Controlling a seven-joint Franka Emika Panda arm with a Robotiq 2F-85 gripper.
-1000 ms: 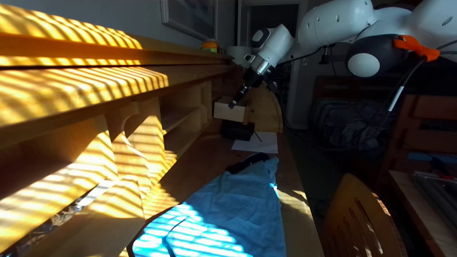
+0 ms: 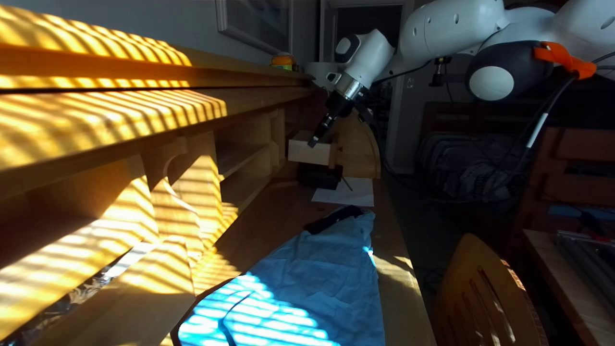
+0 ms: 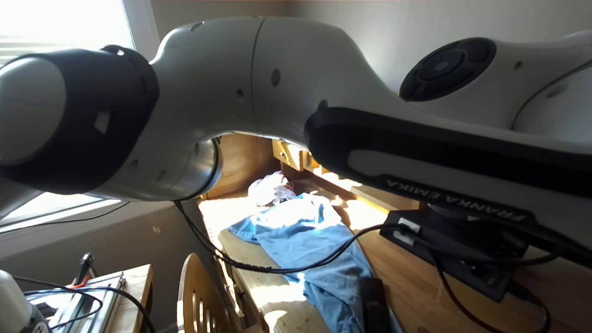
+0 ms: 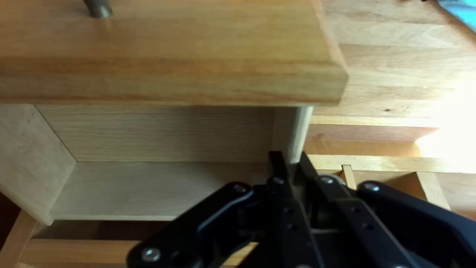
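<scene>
A pulled-out wooden drawer [image 2: 304, 152] is at the desk's far end in exterior view 1. Its thick front panel [image 4: 178, 58] with a metal knob [image 4: 99, 8] fills the top of the wrist view, and the inside looks empty. My gripper comes down over one side of the drawer, its fingers on both faces of the thin side wall [image 4: 299, 131], close behind the front panel. The fingers are shut on that wall. In exterior view 1 my gripper [image 2: 313, 142] points down at the drawer's top edge. The arm hides the drawer in exterior view 2.
Blue cloth [image 2: 311, 265] is spread along the desk, with a dark object [image 2: 333, 219] at its far end. A black box [image 2: 318, 176] sits under the drawer, beside a sheet of white paper [image 2: 349, 191]. Shelves line the left; a wooden chair [image 2: 490, 294] stands at right.
The gripper sits very slightly lower than a second ago, and the upper arm has shifted a little. The drawer looks about the same.
</scene>
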